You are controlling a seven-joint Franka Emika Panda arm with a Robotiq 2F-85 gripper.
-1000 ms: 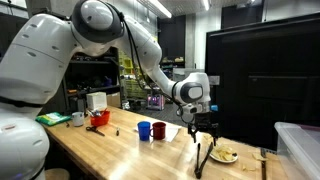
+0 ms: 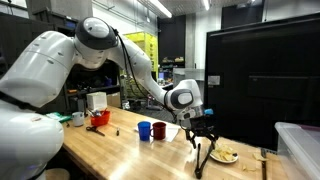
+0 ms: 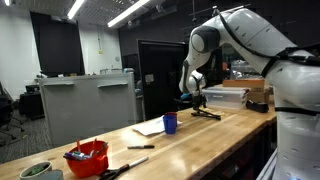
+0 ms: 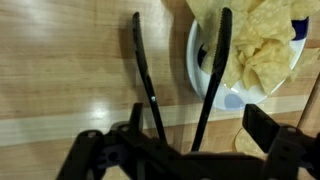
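Black tongs lie on the wooden table, their two arms spread in a V. In the wrist view the tongs run up the middle, and their joined end is at the bottom between the fingers. My gripper is open, with a finger on each side of that end and a gap to both. From outside, the gripper points down just above the table near the tongs; contact cannot be told. Beside the tongs, a white bowl holds yellow chips.
A blue cup and a dark red cup stand left of the gripper. Farther left is a red container with utensils. A clear plastic bin sits at the right edge. The near tabletop is largely bare.
The arm has shifted, its elbow lower and the gripper slightly farther down. The tongs, bowl and cups stay where they were.
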